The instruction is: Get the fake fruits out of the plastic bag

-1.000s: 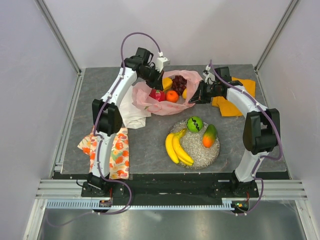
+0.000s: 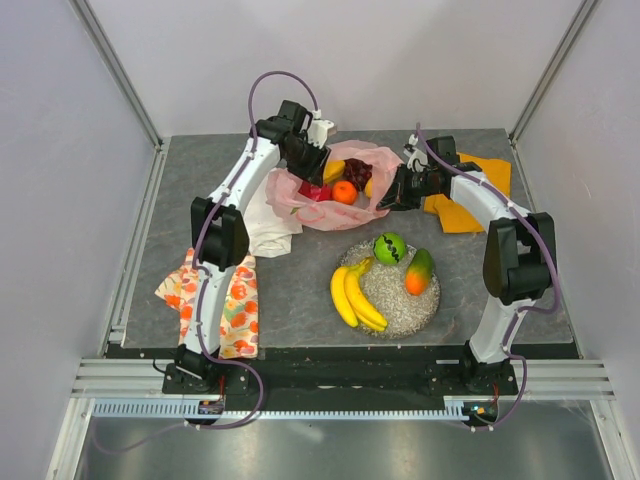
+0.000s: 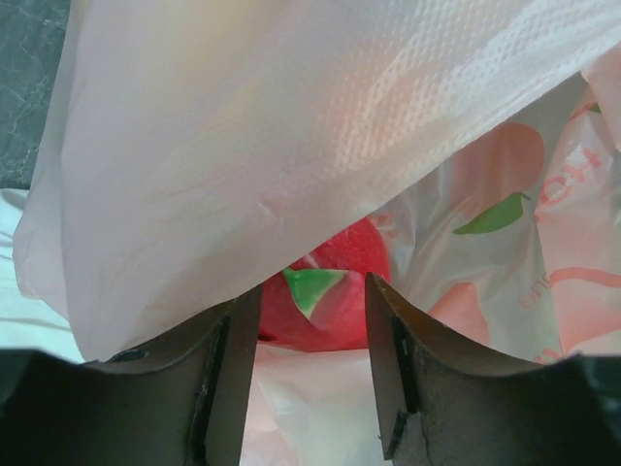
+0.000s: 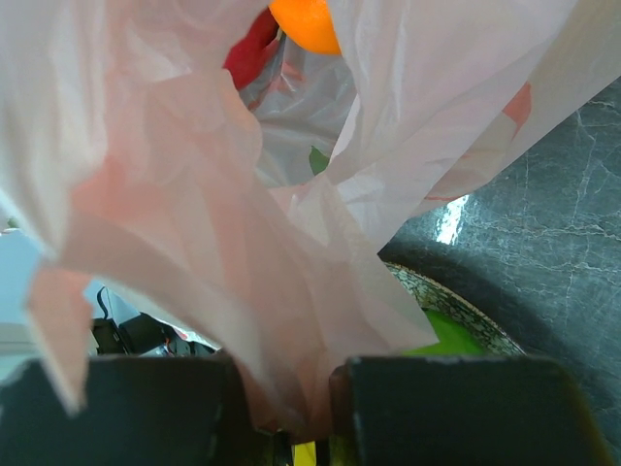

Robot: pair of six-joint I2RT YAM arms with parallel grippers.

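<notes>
The pink plastic bag (image 2: 335, 215) lies spread open at the back centre. Inside are a red fruit (image 2: 314, 192), an orange (image 2: 344, 192), dark red grapes (image 2: 357, 172) and a yellow fruit (image 2: 335, 171). My left gripper (image 2: 320, 180) reaches down into the bag's left part. In the left wrist view its fingers (image 3: 228, 374) stand apart around the red fruit (image 3: 344, 320), and bag plastic hides part of it. At the bag's right edge, my right gripper (image 2: 384, 206) is part open around gathered plastic (image 4: 291, 340).
A speckled plate (image 2: 405, 312) in front carries bananas (image 2: 358, 296), a small watermelon (image 2: 389, 248) and a mango (image 2: 419, 271). Around it lie a patterned cloth (image 2: 238, 310), a white cloth (image 2: 262, 225) and an orange cloth (image 2: 490, 175). Bare table (image 2: 295, 310) shows left of the plate.
My left gripper has come down toward the red fruit, now covering more of it. The right arm has shifted slightly, its gripper staying at the bag's edge.
</notes>
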